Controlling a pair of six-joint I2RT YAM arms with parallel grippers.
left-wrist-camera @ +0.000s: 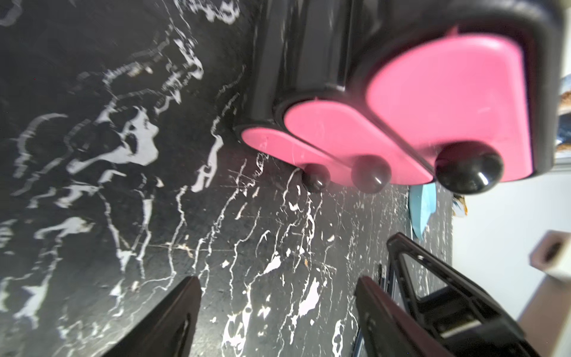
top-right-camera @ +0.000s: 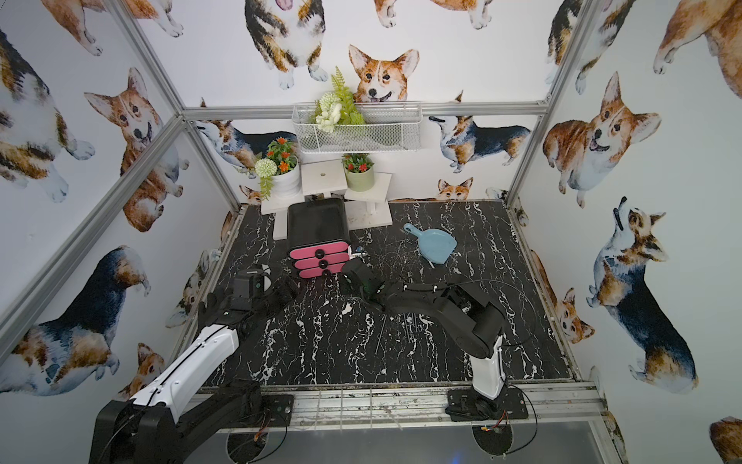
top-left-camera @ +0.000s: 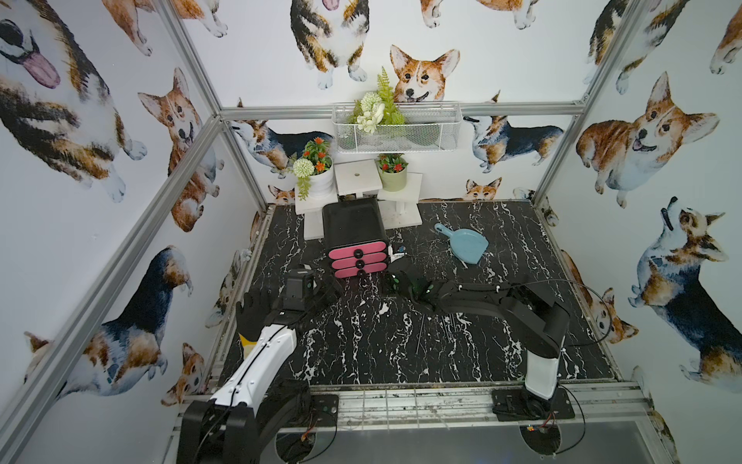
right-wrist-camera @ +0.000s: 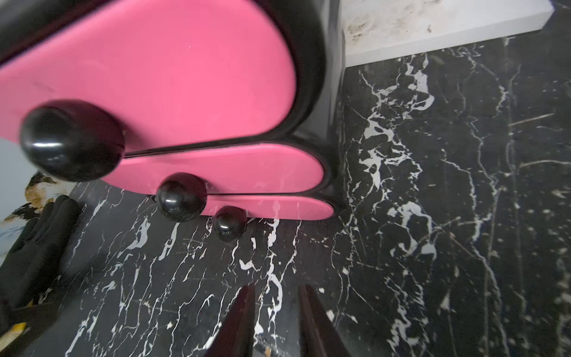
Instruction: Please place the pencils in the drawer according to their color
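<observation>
The black drawer unit [top-left-camera: 353, 220] has three pink fronts with black knobs, all looking closed. In the left wrist view thin dark pencils [left-wrist-camera: 389, 282] lie on the marble table, partly hidden behind the other arm's gripper; their colors cannot be told. My left gripper stands open in front of the unit's left side, with bare marble between its fingers. Beside the right front corner of the unit is my right gripper; its fingers are partly apart, no object showing between them, below the lowest knob [right-wrist-camera: 229, 223].
A blue dustpan [top-left-camera: 467, 244] lies right of the unit. White stands [top-left-camera: 402, 212] with potted plants are close behind it. A wire basket [top-left-camera: 396, 127] hangs on the back wall. The right half of the table is mostly clear.
</observation>
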